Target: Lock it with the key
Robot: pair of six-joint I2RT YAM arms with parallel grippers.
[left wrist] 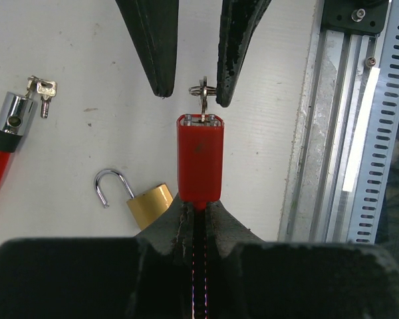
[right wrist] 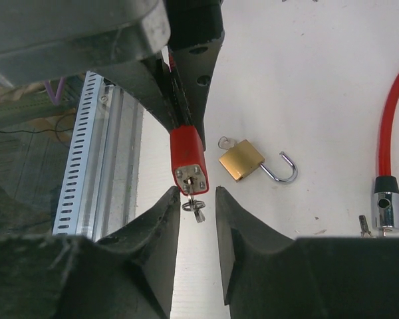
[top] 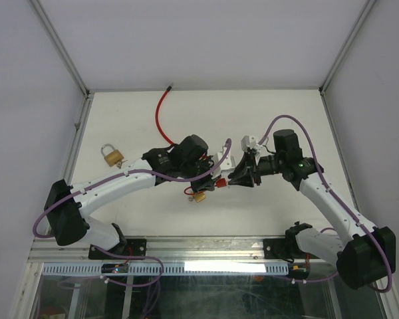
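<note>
My left gripper is shut on a red lock body, held upright in the left wrist view. A key with a ring sticks out of its end face, between the fingertips of my right gripper, which is part open around the key; whether it touches the key cannot be told. In the top view the two grippers meet at centre right, with the red body between them.
An open brass padlock lies below. A red cable lock with keys lies beside it. Another padlock sits at the left. The metal rail runs along the front edge.
</note>
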